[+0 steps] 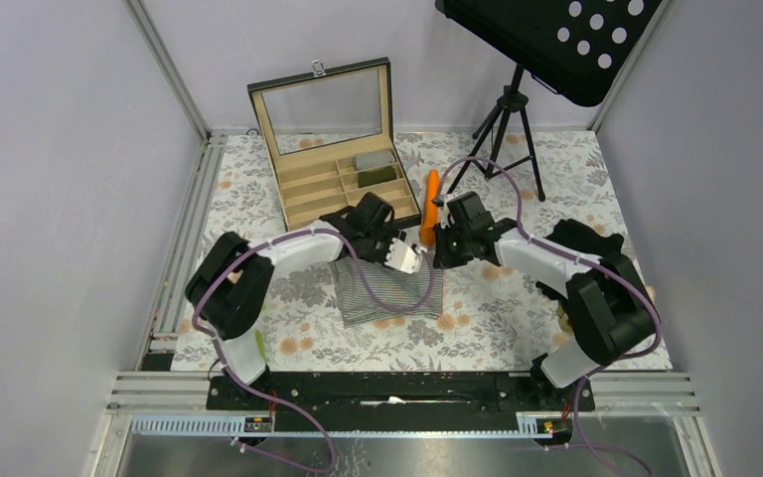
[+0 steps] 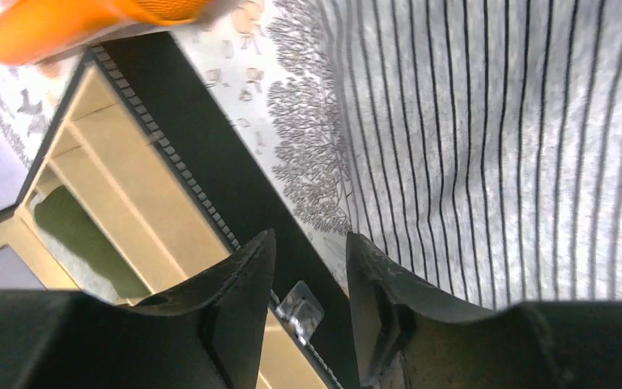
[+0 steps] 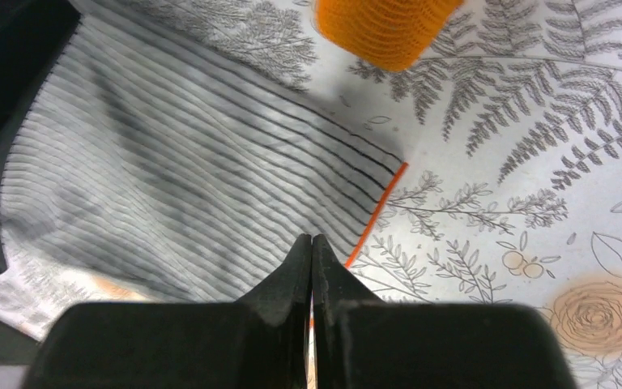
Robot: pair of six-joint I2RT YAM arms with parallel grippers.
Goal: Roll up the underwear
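Observation:
The striped grey cloth (image 1: 382, 298) lies spread flat on the floral table, with an orange edge at its right in the right wrist view (image 3: 178, 162). My left gripper hangs over its upper left part near the wooden box, fingers part open with nothing visible between them. My right gripper is above the cloth's right edge, its fingertips together; whether it holds cloth is hidden.
The open compartment box (image 1: 313, 204) stands at the back left, beside an orange object (image 1: 430, 199). A black stand (image 1: 510, 104) is at the back right, and black cloth (image 1: 581, 238) lies at the right.

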